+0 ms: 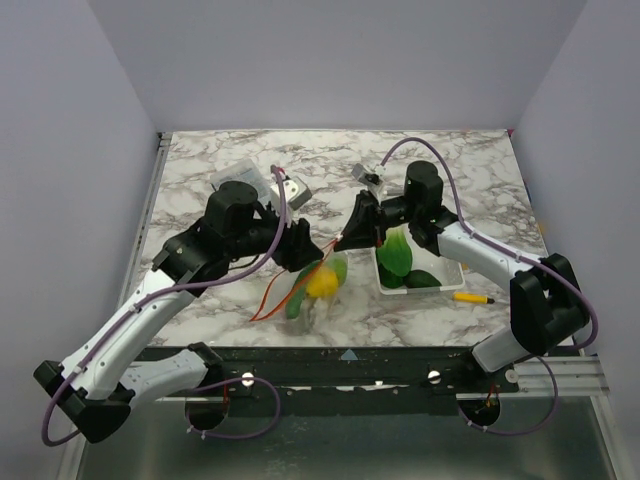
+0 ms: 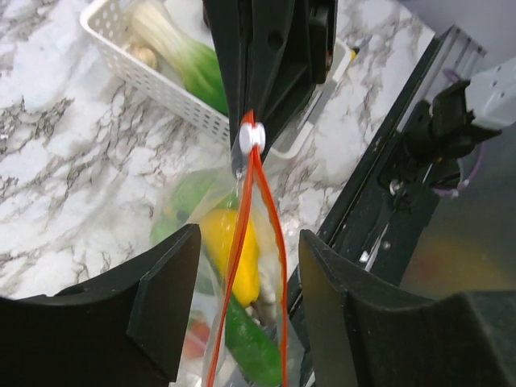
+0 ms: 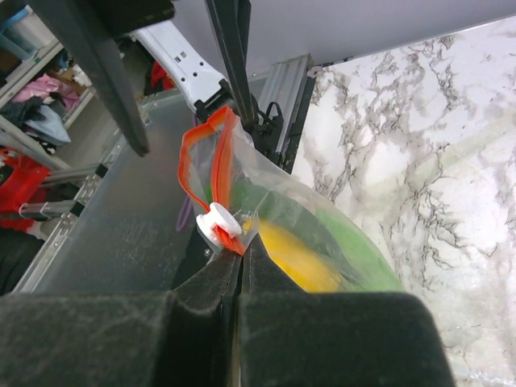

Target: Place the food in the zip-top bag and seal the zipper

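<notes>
The clear zip bag [image 1: 322, 285] with orange zipper and white slider [image 2: 251, 137] holds a yellow item [image 2: 230, 250] and green vegetables [image 2: 250, 347]. My right gripper [image 1: 343, 236] is shut at the slider end of the zipper, pinching the bag's edge [image 3: 230, 242]. My left gripper stands open above the bag, the zipper strips running between its fingers in the left wrist view. In the right wrist view its dark fingers [image 3: 230, 56] hang over the bag.
A white basket [image 1: 440, 275] of vegetables sits right of the bag. A yellow marker [image 1: 472, 298] lies near the front right. The marble table is clear at the back except for a white sheet at the left.
</notes>
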